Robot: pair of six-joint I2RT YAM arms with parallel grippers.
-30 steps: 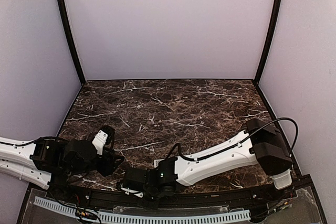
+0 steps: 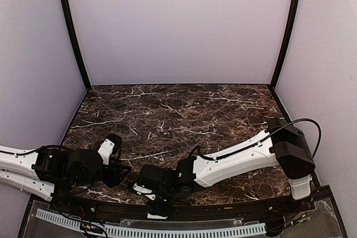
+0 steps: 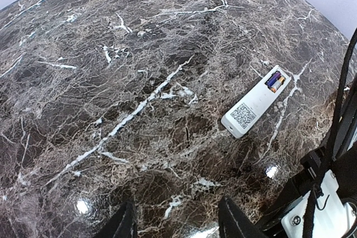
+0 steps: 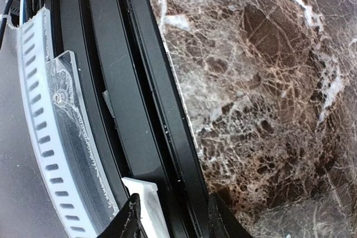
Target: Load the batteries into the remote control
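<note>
The white remote (image 3: 245, 112) lies on the marble with its compartment open, a purple battery (image 3: 274, 79) and a second cell (image 3: 278, 83) in it; the right arm hides it from above. My left gripper (image 2: 122, 171) hangs part open at the near left, nothing between its fingers. My right gripper (image 2: 159, 207) is open above the black front rail, over a small white plastic piece (image 4: 146, 202) that looks like the battery cover.
The black rail (image 4: 128, 110) and a slotted white strip (image 4: 42, 121) run along the table's front edge. The back of the marble top (image 2: 178, 110) is clear.
The right arm has shifted back and right from a second ago, and the white piece at the front edge shows more from above. The left arm looks unmoved.
</note>
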